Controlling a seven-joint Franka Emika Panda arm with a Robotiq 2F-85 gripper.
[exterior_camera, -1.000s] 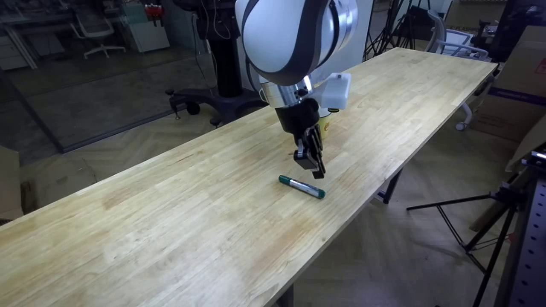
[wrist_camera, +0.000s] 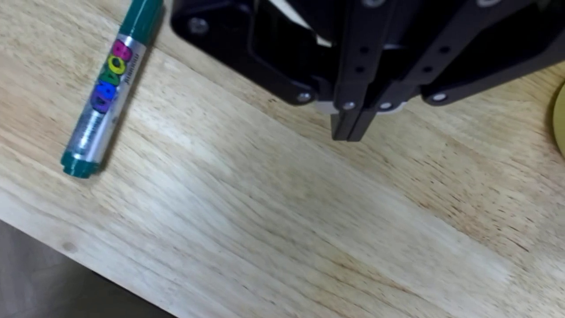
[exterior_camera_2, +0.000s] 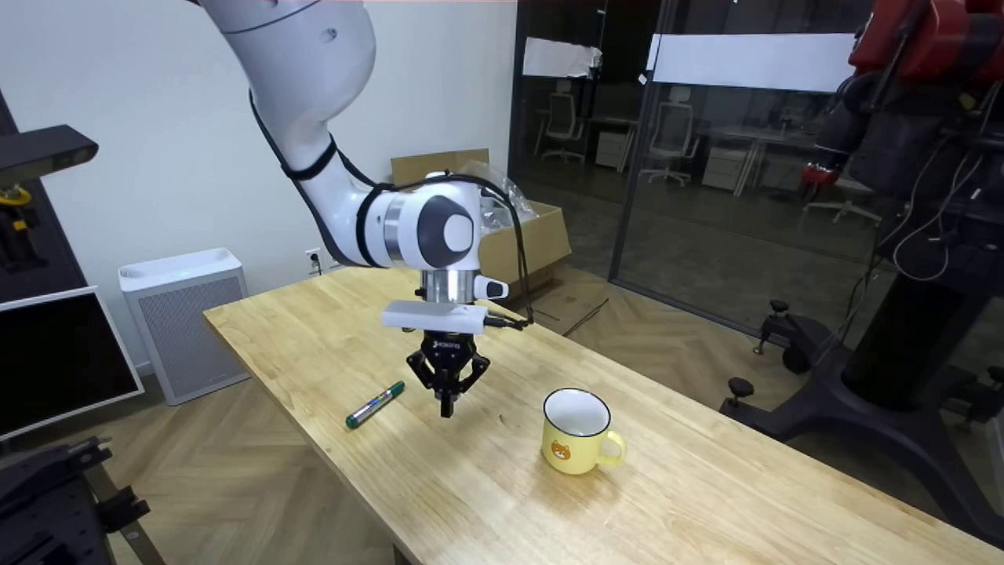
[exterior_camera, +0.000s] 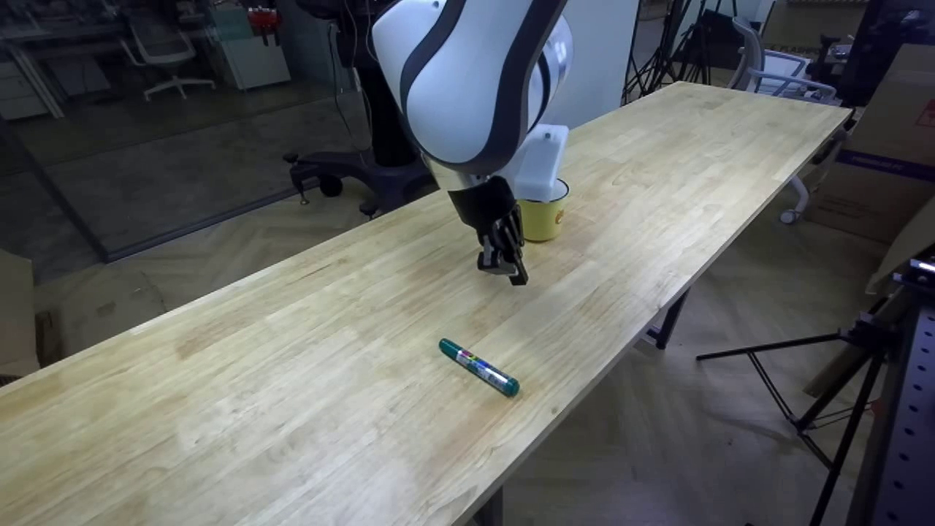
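A green-capped marker [exterior_camera: 479, 367] with colourful lettering lies flat on the table, and the wrist view shows the marker [wrist_camera: 108, 95] at the upper left. My gripper is shut, its two fingers pressed together with nothing between them. In exterior view 2 the gripper [exterior_camera_2: 447, 406] hangs above the wood, between the marker [exterior_camera_2: 376, 405] and a yellow mug [exterior_camera_2: 569, 450] with a dark rim and an animal face on it. Exterior view 1 has the mug [exterior_camera: 543, 220] partly hidden behind my arm.
The long wooden table [exterior_camera: 289, 368] is otherwise bare, with wide free room on both sides. Its edge [wrist_camera: 79, 251] runs close to the marker's lower end. An open cardboard box [exterior_camera_2: 541, 246] stands beyond the table's far end.
The marker has rolled or slid across the table, away from the mug and nearer exterior view 1's camera.
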